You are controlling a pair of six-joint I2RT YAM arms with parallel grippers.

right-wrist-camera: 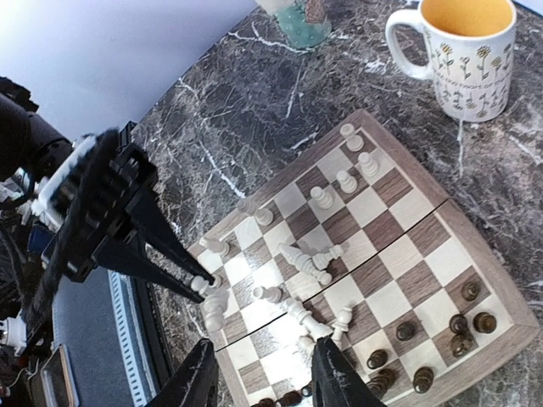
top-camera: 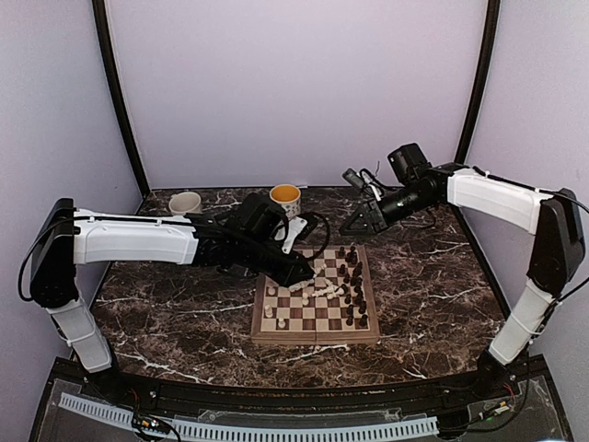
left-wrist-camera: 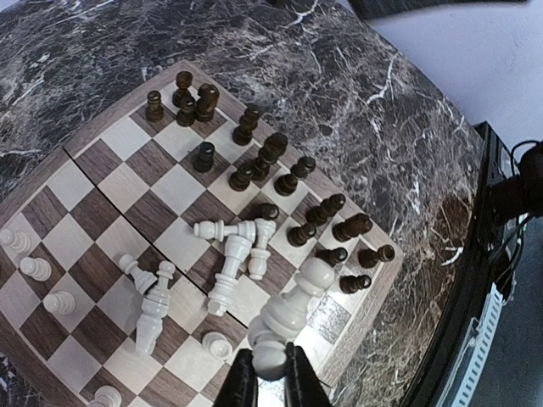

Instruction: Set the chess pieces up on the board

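Observation:
My left gripper (top-camera: 296, 279) is over the wooden chessboard (top-camera: 285, 337). In the left wrist view it is shut on a white chess piece (left-wrist-camera: 290, 307), held tilted above the board; the right wrist view also shows this held piece (right-wrist-camera: 214, 312). Several white pieces lie on their sides mid-board, among them two long ones (left-wrist-camera: 229, 273). Other white pieces stand, such as a pawn (left-wrist-camera: 217, 345). Dark pieces (left-wrist-camera: 273, 147) stand along the opposite side. My right gripper is open and empty, raised beyond the board's far right corner.
A flowered mug (top-camera: 285, 200) with an orange inside stands behind the board, and a pale cup (top-camera: 185, 203) is farther left. Dark marble tabletop (top-camera: 423, 304) lies clear to the right. My left forearm covers part of the board in the top view.

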